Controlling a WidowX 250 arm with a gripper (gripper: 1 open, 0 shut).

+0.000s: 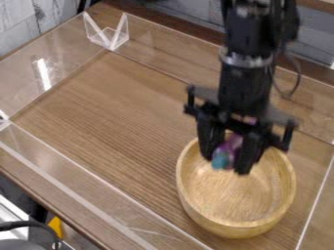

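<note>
My gripper [229,143], dark and somewhat blurred, hangs over the rear part of a yellow wooden bowl [237,206] at the right of the camera view. It is shut on a small purple and teal object [225,152], partly hidden by the fingers and held above the bowl's floor. The front of the bowl's inside shows bare.
Open wooden tabletop [92,127] fills the left and middle. A clear plastic V-shaped piece [107,31] stands at the back left. Black cables [33,230] lie at the lower left edge.
</note>
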